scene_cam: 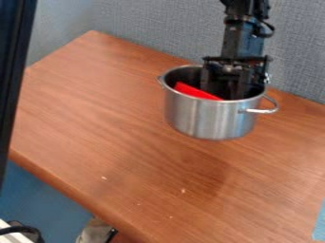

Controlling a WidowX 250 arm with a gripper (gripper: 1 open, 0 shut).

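Note:
A steel pot point(210, 119) with side handles is held in the air above the wooden table toward the back right. A red object point(195, 92) lies inside it, partly hidden by the rim and the gripper. My black gripper point(233, 81) reaches down into the pot's mouth from above, over its back part. Its fingertips are mostly hidden in the dark, so what is between them does not show clearly.
The wooden table point(95, 114) is clear on the left and in front. A grey padded wall runs behind it. A dark post stands at the far left edge, with cables at the bottom left.

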